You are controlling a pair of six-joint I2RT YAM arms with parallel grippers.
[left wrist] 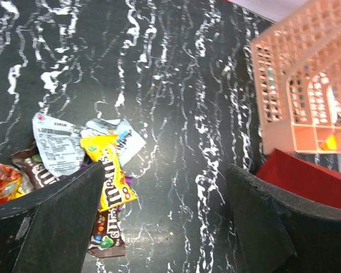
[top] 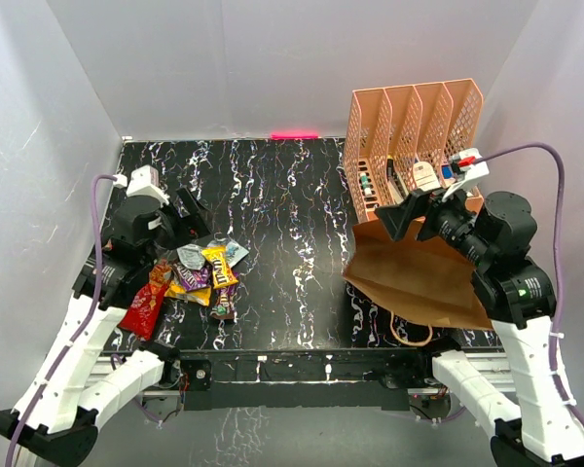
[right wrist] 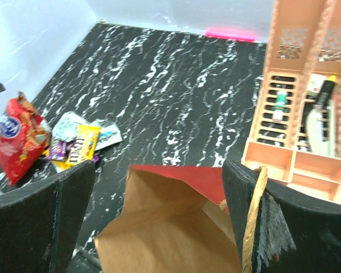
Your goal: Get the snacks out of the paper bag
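The paper bag (top: 414, 277), brown inside with a red outside, hangs by one handle from my right gripper's right finger over the right of the table, its opening facing up. One twisted handle (top: 412, 336) points toward the front edge. Over the bag's far side is my right gripper (top: 409, 216), fingers apart; in its wrist view a handle (right wrist: 256, 207) runs up in front of the right finger. A pile of snacks lies at the left: a yellow M&M's pack (top: 219, 266), a red bag (top: 144, 309), silvery packs (left wrist: 58, 145) and a dark pack (left wrist: 108, 233). Above them my left gripper (top: 192, 212) stands open and empty.
An orange divided rack (top: 414, 126) with small items in it stands behind the bag at the back right. A pink strip (top: 294, 134) lies along the back wall. The middle of the table is clear.
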